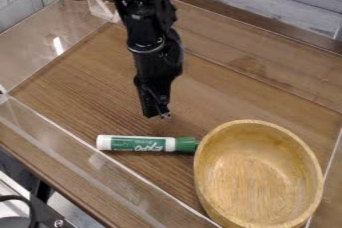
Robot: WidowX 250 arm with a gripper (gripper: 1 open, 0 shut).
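Observation:
My black arm reaches down from the top of the view to my gripper (155, 110), which hangs over the wooden table, a short way above a green-and-white marker-like tube (144, 143) lying flat near the front. The gripper looks shut, with nothing visible between its fingers. A large empty tan bowl (258, 180) sits at the front right, beside the tube's right end.
The wooden table (254, 72) is clear behind and to the right. A clear plastic edge runs along the left and front. A black cable lies at the bottom left.

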